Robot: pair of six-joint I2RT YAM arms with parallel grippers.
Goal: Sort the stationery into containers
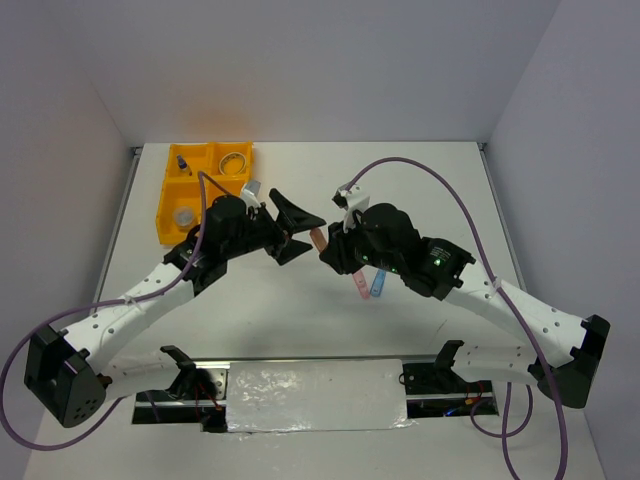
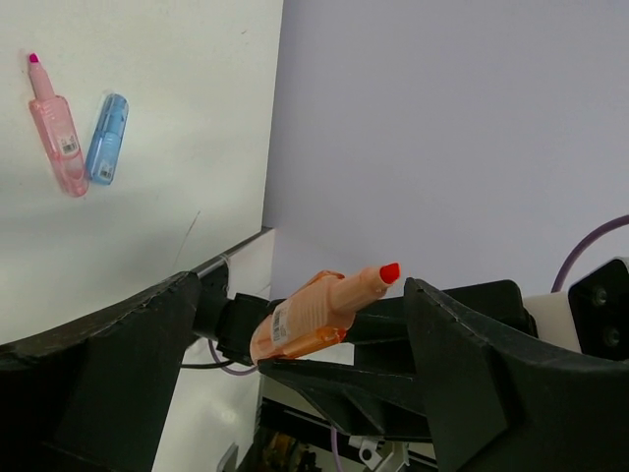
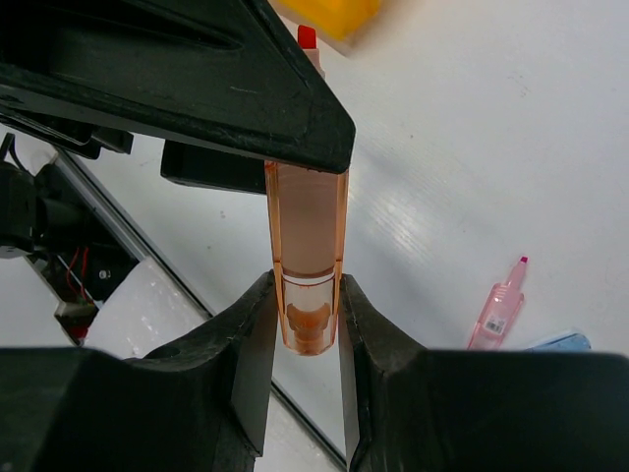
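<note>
An orange highlighter (image 3: 307, 216) with a red tip is gripped near its clear base by my right gripper, which is shut on it. In the top view this highlighter (image 1: 318, 240) hangs over the table's middle, between the two arms. Around its upper part stands my left gripper, open, its fingers (image 2: 457, 354) apart on either side and not closed on the body. On the table below lie a pink highlighter (image 2: 61, 138) and a blue one (image 2: 107, 140), side by side.
A yellow compartment tray (image 1: 172, 200) stands at the back left, holding a tape roll (image 1: 232, 163), a dark small item (image 1: 183, 165) and a clear round item (image 1: 184, 216). The grey thing by its right edge is the camera on my left arm's wrist. The back right table is clear.
</note>
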